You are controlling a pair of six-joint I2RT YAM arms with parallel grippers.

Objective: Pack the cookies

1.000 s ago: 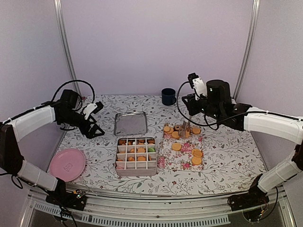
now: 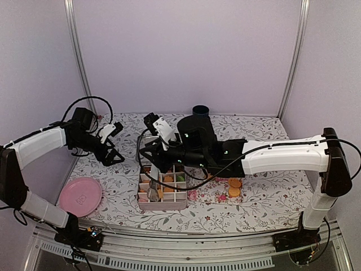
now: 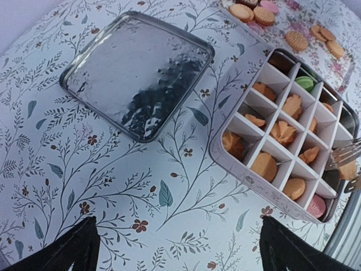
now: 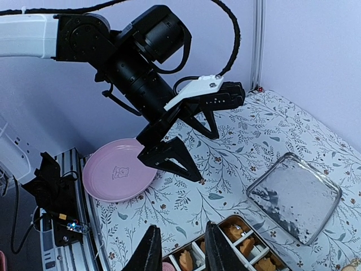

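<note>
My right gripper [image 2: 153,189] is over the left part of a divided box [image 2: 163,206], its dark fingers [image 4: 148,251] apart in the right wrist view. Nothing is held between them; a brown cookie [image 4: 186,262] shows in a compartment below. Many of the box's compartments contain brown cookies [image 3: 264,167], along with a green one [image 3: 305,83] and a pink one [image 3: 316,206]. Round cookies [image 2: 234,182] also lie on a flowered mat to the right of the box. At the left, my left gripper [image 2: 120,145] stands open and empty above the table.
A metal tray [image 3: 138,73] lies behind the box, largely covered by the right arm in the top view. The pink plate [image 2: 80,197] is at the front left, and a dark blue cup [image 2: 201,110] stands at the back. Between plate and box, the table is bare.
From above the cookies on the mat, my right gripper has swung left and forward to the box's left side. The left arm has stayed still.
</note>
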